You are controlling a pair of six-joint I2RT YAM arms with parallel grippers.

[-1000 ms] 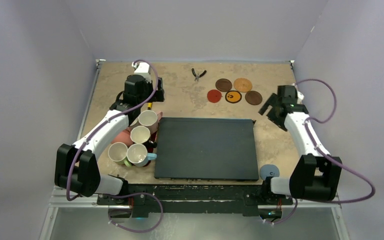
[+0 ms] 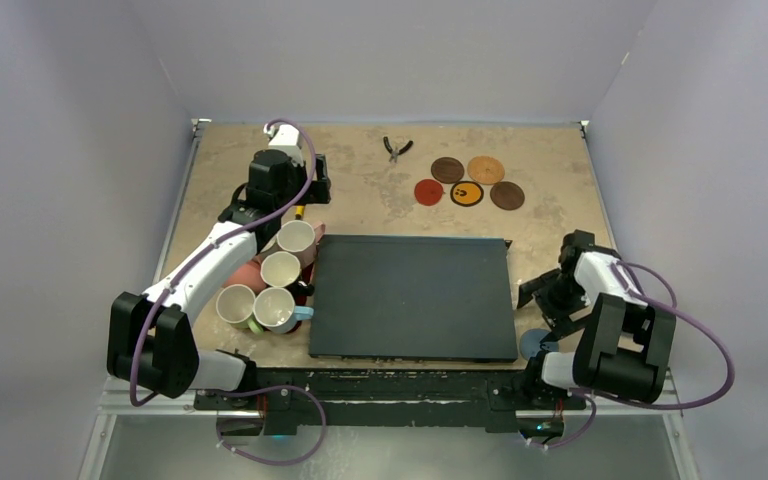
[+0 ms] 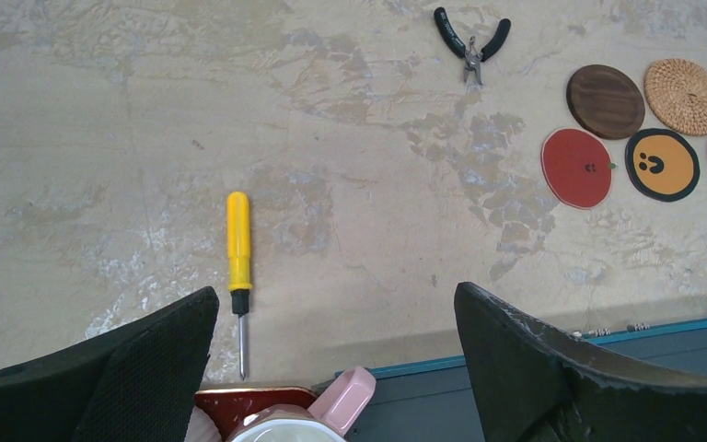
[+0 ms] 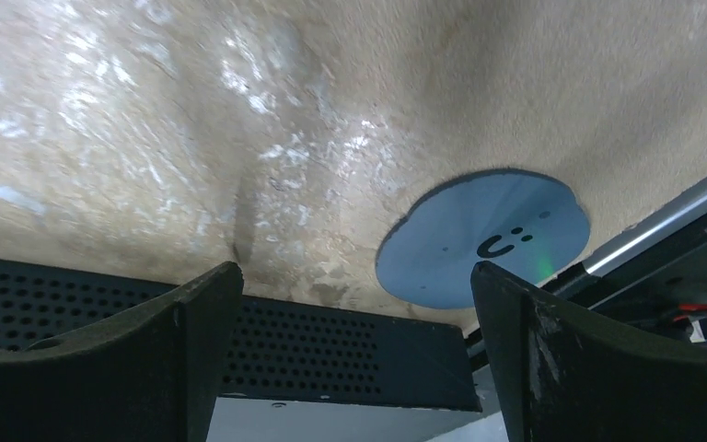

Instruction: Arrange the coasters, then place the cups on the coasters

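Observation:
Several cups crowd together at the left: a pink-handled cup (image 2: 297,238), a black-handled cup (image 2: 281,269), a green-handled cup (image 2: 236,305) and a light-blue-handled cup (image 2: 276,309). My left gripper is open above the back left of the table, the pink-handled cup (image 3: 287,431) just showing at that view's lower edge. Near the front right corner lies a blue coaster (image 4: 488,241) with a small face. Open and empty, my right gripper hangs over that corner, the coaster close to one of its fingers. More coasters, including a red one (image 2: 428,192), lie at the back.
A large dark flat box (image 2: 415,297) fills the middle. A yellow screwdriver (image 3: 239,241) lies behind the cups, and pliers (image 2: 396,149) rest farther back. Bare table shows between the pliers and the box.
My right arm has moved toward the front of the table, its gripper coming close to the blue coaster. The left arm has hardly moved, and the cups stay where they were.

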